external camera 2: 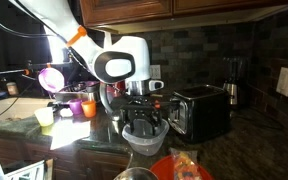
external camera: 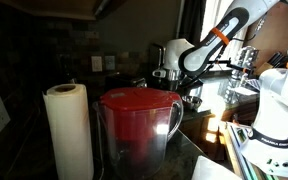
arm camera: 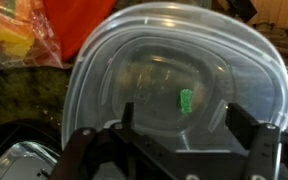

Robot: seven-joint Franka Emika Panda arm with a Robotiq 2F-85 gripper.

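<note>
A clear plastic container [arm camera: 144, 85] fills the middle of the wrist view, and a small green object [arm camera: 186, 101] lies on its bottom. My gripper stands open above it, fingers wide apart with nothing held between them. In exterior view 2 the same clear container [external camera 2: 147, 141] sits on the counter under my gripper [external camera 2: 142, 122]. The fingertips are dark and small there, so their exact height over the rim is hard to judge. Exterior view 1 hides the container behind the red-lidded pitcher.
The red-lidded pitcher [external camera: 136, 135] and a paper towel roll [external camera: 70, 135] stand close to exterior view 1. A black toaster [external camera 2: 201, 112] is just beside the container. A red plate [external camera 2: 165, 168] bearing a colourful packet [external camera 2: 186, 165] and a metal bowl [external camera 2: 136, 174] lie in front.
</note>
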